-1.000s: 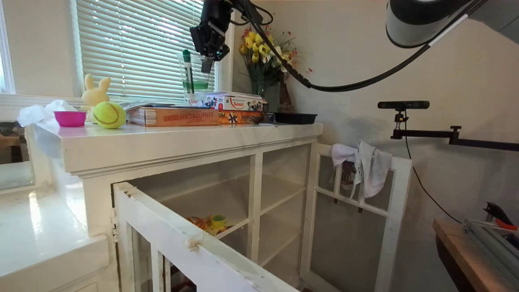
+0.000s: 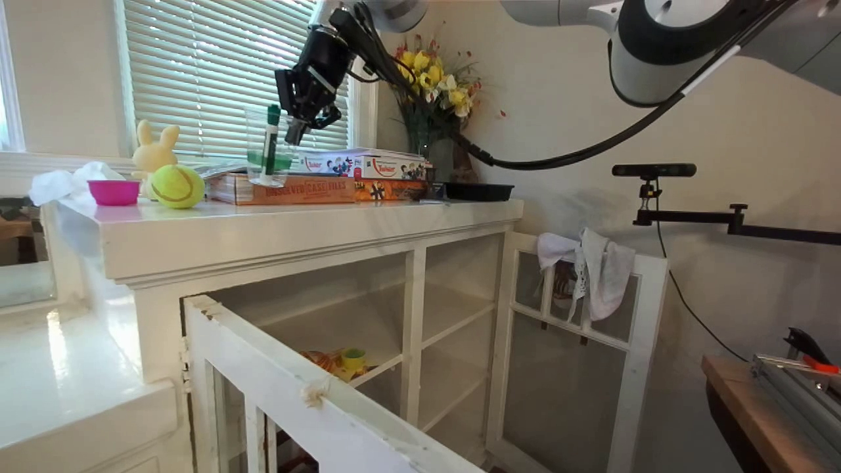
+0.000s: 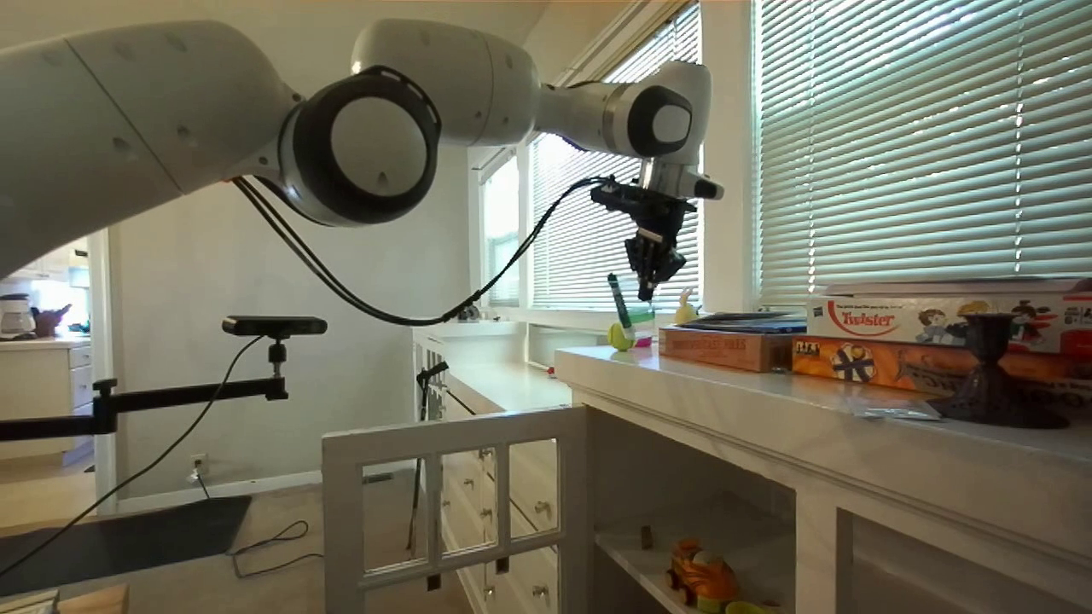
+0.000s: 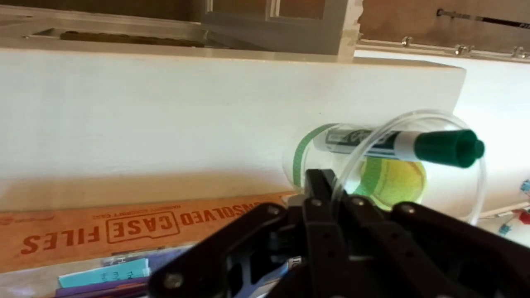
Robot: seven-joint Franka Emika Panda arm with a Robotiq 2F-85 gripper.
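Note:
A clear plastic cup [image 4: 351, 166] with a green band has a green-capped marker [image 4: 442, 148] leaning inside it. My gripper is shut on the cup's thin rim, which passes between the fingertips in the wrist view. In exterior view 1 the cup [image 2: 255, 140] hangs from the gripper [image 2: 295, 133] in front of the brown Case Files box [image 2: 276, 190]. The cup's base looks slightly above the cabinet top, though whether it touches is hard to tell. In exterior view 2 the marker [image 3: 618, 298] shows left of the gripper [image 3: 646, 291].
A tennis ball [image 2: 177, 186], a pink bowl [image 2: 113, 192] and a rabbit figure [image 2: 154, 150] stand left of the cup. Game boxes [image 2: 391, 166] and flowers [image 2: 430, 76] are to the right. Bare white cabinet top [image 2: 315, 223] runs along the front; cabinet doors below hang open.
The gripper has moved left and down with the cup and marker, from above the boxes to lower in front of the Case Files box.

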